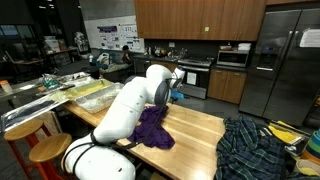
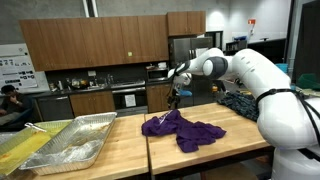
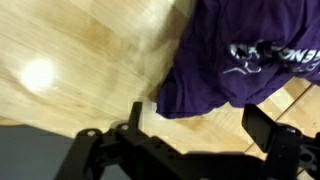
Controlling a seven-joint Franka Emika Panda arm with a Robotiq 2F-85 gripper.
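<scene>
A crumpled purple cloth (image 1: 152, 130) lies spread on the wooden table, and its folds (image 2: 188, 132) also show in the second exterior view. In the wrist view, one end of the purple cloth (image 3: 200, 85) reaches between the widely parted fingers of my gripper. The gripper is open, with a finger on either side of that end and neither visibly closed on it. From outside, the gripper (image 2: 177, 97) points down over the far part of the cloth. Whether the fingertips touch the table cannot be made out.
A dark, bunched cloth (image 1: 250, 150) covers the table's right side. Foil trays (image 2: 75, 143) stand on the opposite side. Bare wood (image 1: 198, 128) lies between the purple and dark cloths.
</scene>
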